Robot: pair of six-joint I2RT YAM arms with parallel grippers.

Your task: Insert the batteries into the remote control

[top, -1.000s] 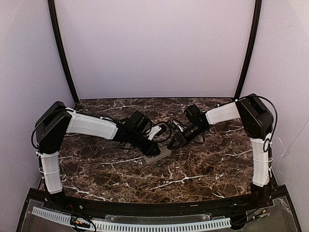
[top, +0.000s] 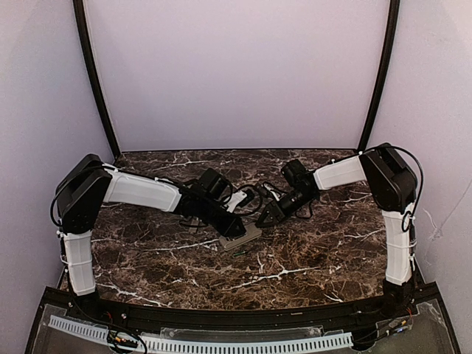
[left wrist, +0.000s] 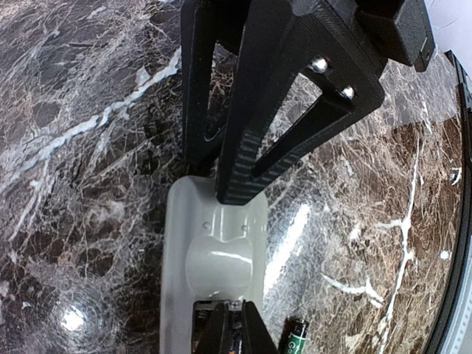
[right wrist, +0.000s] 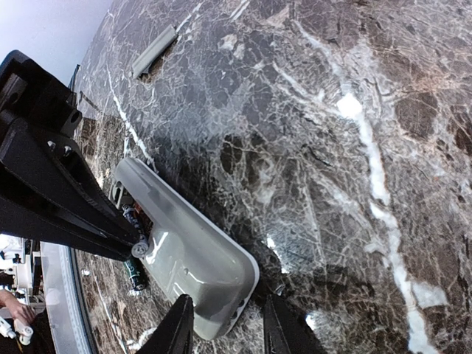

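Note:
The grey remote (top: 240,240) lies face down on the dark marble table. My left gripper is over its battery compartment; in the right wrist view its tips are at a battery (right wrist: 134,225) by the compartment. How wide it stands is unclear. My right gripper stands part open at the remote's end (right wrist: 214,280), its fingers either side of that end's corner. A loose green-and-black battery (left wrist: 294,338) lies beside the remote.
A grey strip (right wrist: 153,51), likely the battery cover, lies apart on the table (top: 310,265). Both arms crowd the centre; the front and sides are clear.
Both arms and the remote look almost unchanged in the top view; any movement is too small to tell.

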